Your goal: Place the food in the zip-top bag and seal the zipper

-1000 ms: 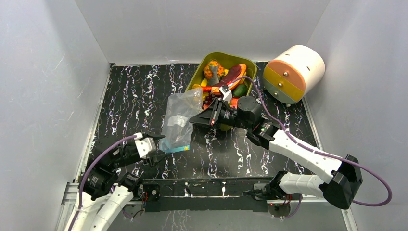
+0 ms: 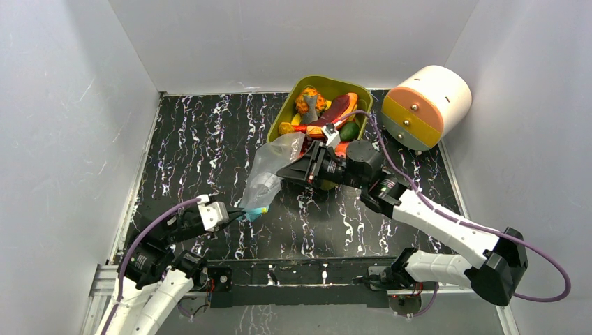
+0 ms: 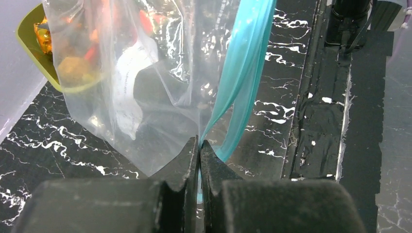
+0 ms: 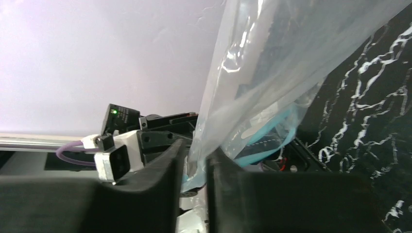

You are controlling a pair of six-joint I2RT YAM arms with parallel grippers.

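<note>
The clear zip top bag (image 2: 264,180) hangs slanted between the arms, its blue zip strip (image 2: 255,212) low and facing the front. My left gripper (image 2: 242,213) is shut on the bag's edge at one end of the strip; in the left wrist view the blue strip (image 3: 246,43) parts into two bands above the fingertips. My right gripper (image 2: 280,172) is at the bag's right side, its fingers a little apart. In the right wrist view the film passes across the gap; whether it touches the fingers is hard to tell. No food shows inside the bag.
A green basket (image 2: 279,120) of toy food, including a halved papaya (image 2: 339,110) and an avocado (image 2: 349,131), stands at the back, partly behind the bag and right arm. A white drum with coloured drawers (image 2: 427,105) sits at back right. The left back of the table is clear.
The left gripper has closed on the bag's zip edge. The bag has swung from nearly upright to a slant, its upper end now further right over the basket's front. The right arm has hardly moved.
</note>
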